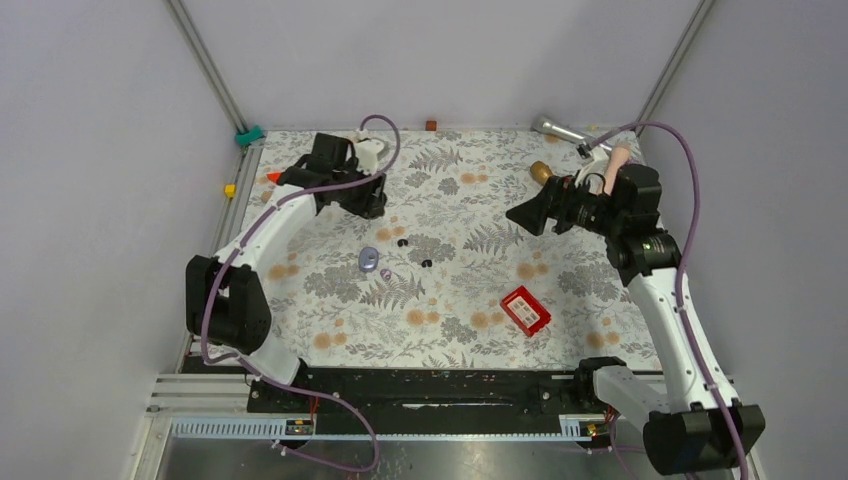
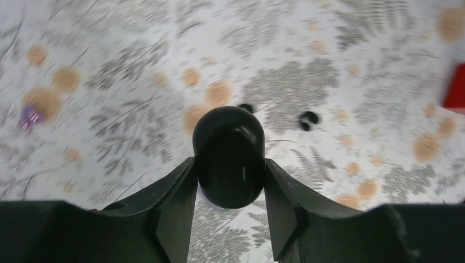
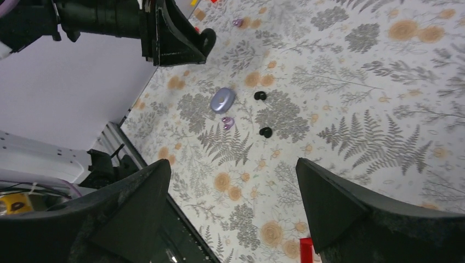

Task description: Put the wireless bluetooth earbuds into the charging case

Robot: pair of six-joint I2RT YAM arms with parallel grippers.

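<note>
My left gripper is shut on a glossy black rounded case [image 2: 227, 148], lifted above the table at the left-centre. Two small black earbuds [image 1: 402, 243] [image 1: 426, 263] lie apart on the patterned cloth below. A light purple case [image 1: 368, 259] and small purple pieces [image 1: 385, 274] lie beside them. My right gripper is open and raised at the right side, its fingers wide apart with nothing held.
A red box [image 1: 525, 310] lies at the front right. A silver cylinder [image 1: 565, 133] and a wooden object [image 1: 540, 172] are at the back right. Orange and yellow pieces sit at the left edge. The centre is clear but for the black earbuds.
</note>
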